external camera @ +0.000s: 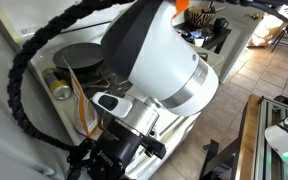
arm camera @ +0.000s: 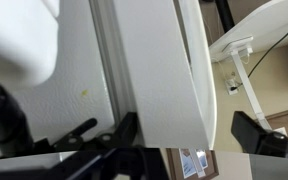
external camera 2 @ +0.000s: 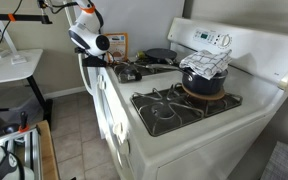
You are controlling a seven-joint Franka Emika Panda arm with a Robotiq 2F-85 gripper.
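In the wrist view my gripper stands open, with dark fingers [arm camera: 250, 132] on either side of a long white panel edge [arm camera: 159, 75]. The panel runs between the fingers; whether either finger touches it, I cannot tell. Beyond the left finger lies a flat white surface [arm camera: 69, 95] with a small yellow mark. In exterior view 1 the white and black arm [external camera: 164, 60] fills the middle and hides much of what lies behind. Exterior view 2 shows the arm [external camera 2: 87, 40] at the far left end of the stove row.
A dark pan [external camera: 76, 55] and a can [external camera: 56, 83] sit on the counter behind the arm. An orange-edged board [external camera: 81, 105] stands upright close to it. Farther along the stove, a pot with a cloth [external camera 2: 204, 70] rests on a burner. Tiled floor [external camera 2: 79, 140] lies open in front.
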